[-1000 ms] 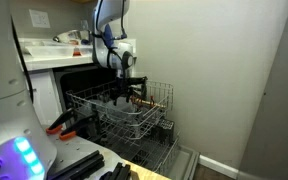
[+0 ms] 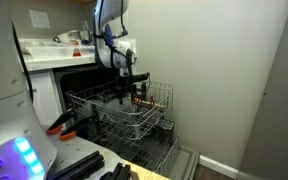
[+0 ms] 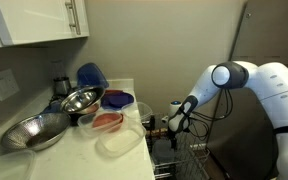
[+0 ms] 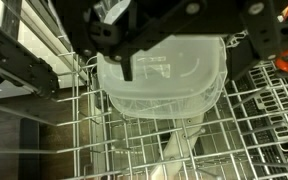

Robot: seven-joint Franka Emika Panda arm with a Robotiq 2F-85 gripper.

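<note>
My gripper points down over the upper rack of a pulled-out dishwasher. In the wrist view its dark parts fill the top of the picture, and I cannot tell how the fingers stand. Right below them lies a clear, rounded plastic container on the grey wire rack. Whether the fingers touch this container is not clear. From the other exterior view the gripper is small and partly lost against the rack.
On the counter left of the rack are a metal colander, a steel bowl and clear containers. Orange-red items lie at the rack's right in the wrist view. A lower rack extends below.
</note>
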